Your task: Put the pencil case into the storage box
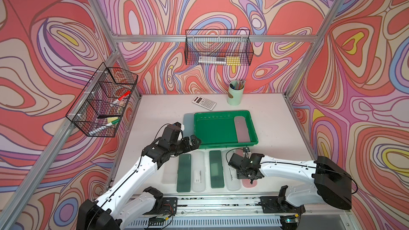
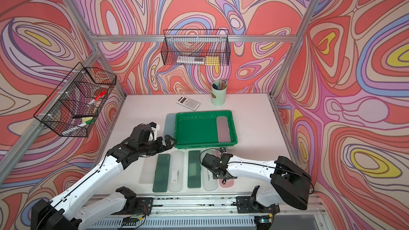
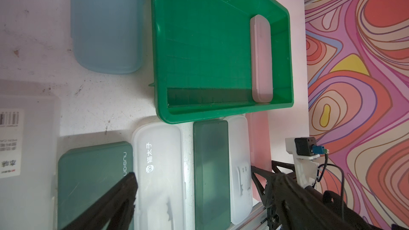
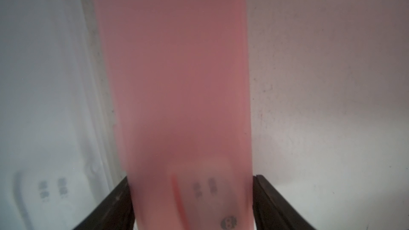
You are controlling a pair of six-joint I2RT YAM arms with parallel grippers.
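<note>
A translucent pink pencil case [image 4: 183, 81] lies flat on the table, its length running between the fingers of my right gripper. One finger is against or very near each long side; whether they press on it cannot be told. From above, the right arm hides most of this case, leaving its front end [image 1: 250, 183] visible. The green storage box [image 3: 159, 59] stands behind the row of cases, with another pink case [image 3: 260, 59] inside along its right wall. My left gripper is open and empty, above the table near the box's front left corner.
Left of the pink case lie a clear case [image 3: 239, 166], a dark green case [image 3: 211, 174] and several more. A blue case [image 3: 106, 25] sits left of the box. Behind are a calculator [image 1: 204, 103] and a pen cup [image 1: 234, 95]. The table's right side is free.
</note>
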